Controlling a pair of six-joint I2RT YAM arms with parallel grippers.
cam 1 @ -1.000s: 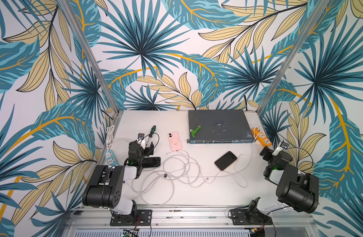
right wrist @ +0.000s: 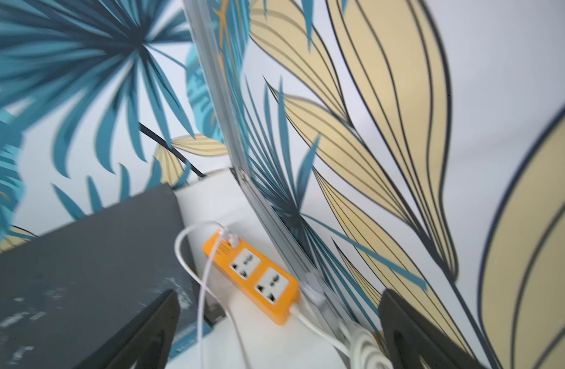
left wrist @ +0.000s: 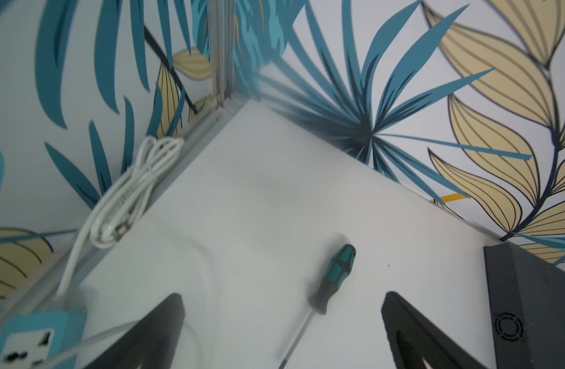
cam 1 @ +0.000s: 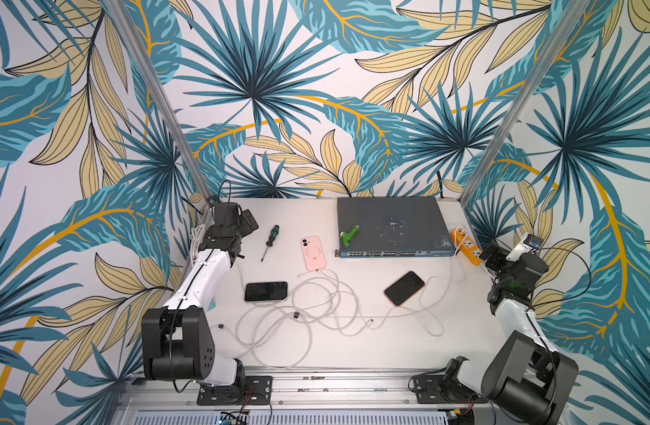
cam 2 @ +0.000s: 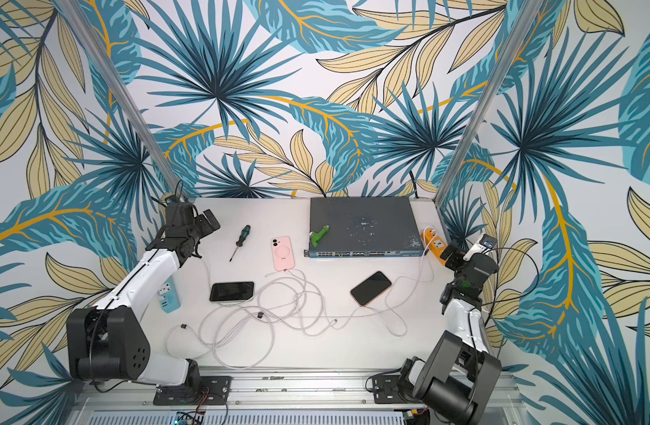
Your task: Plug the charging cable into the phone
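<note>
Three phones lie flat: a pink one [cam 1: 313, 253] back up, a black one [cam 1: 266, 292] at the left and another dark one [cam 1: 404, 288] at the right. The white charging cable [cam 1: 311, 340] is loosely coiled in front of them. One stretch of it meets the pink phone's lower edge; whether it is plugged in there I cannot tell. My left gripper is open and empty, up at the back left beyond the phones. Well apart from the phones, my right gripper is open and empty near the right edge.
A screwdriver [cam 1: 270, 242] lies by the left gripper. The dark metal box [cam 1: 393, 219] at the back bears a green tool [cam 1: 349, 235]. An orange power strip [cam 1: 467, 245] stands right, a blue one [cam 2: 168, 294] left. The table's front right is clear.
My left arm has stretched toward the back left, away from the black phone. The right arm has reached farther back and right. Phones and cable look unmoved.
</note>
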